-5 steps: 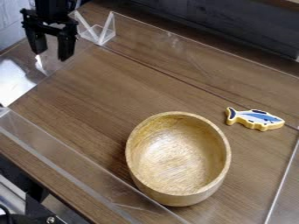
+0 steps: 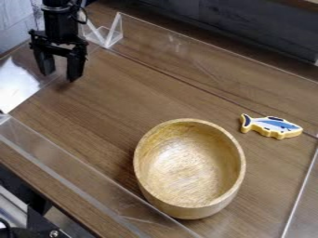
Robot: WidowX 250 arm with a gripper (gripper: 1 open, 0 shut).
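Observation:
My black gripper hangs over the left end of the wooden table, its two fingers pointing down and standing apart, with no object visible between them. A round wooden bowl sits at the lower middle of the table. To its upper right lies a toy fish, cream-yellow with blue, well apart from the gripper.
Clear plastic strips edge the table. A clear bracket stands behind the gripper at top left. A dark wall runs along the back. The middle of the table is otherwise free.
My gripper has moved down, toward the near side of the table. The bowl and fish have not moved.

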